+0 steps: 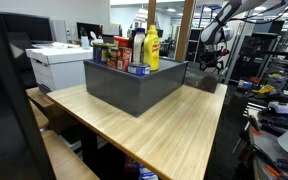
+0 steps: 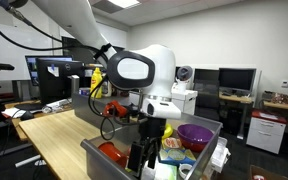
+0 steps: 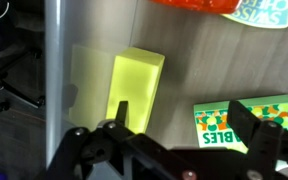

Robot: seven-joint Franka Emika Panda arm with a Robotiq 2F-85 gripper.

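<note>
My gripper is open, with its dark fingers (image 3: 259, 145) set wide apart and nothing held between them. In the wrist view a yellow block (image 3: 134, 85) lies by the grey wall of the bin, its lower end beside the left finger. A green-and-white box with printed letters (image 3: 246, 120) is partly covered by the right finger. In exterior view 2 the gripper (image 2: 144, 152) hangs over the near part of a grey bin (image 2: 214, 125), among its contents. Whether the fingertips touch anything is hard to tell.
A purple bowl (image 2: 195, 133) sits in the bin, to the right of the arm. Red objects (image 2: 109, 158) lie at its left side. In exterior view 1 another grey bin (image 1: 134, 90) carries several cans and bottles. The wooden table (image 1: 169, 135) in front of it is bare.
</note>
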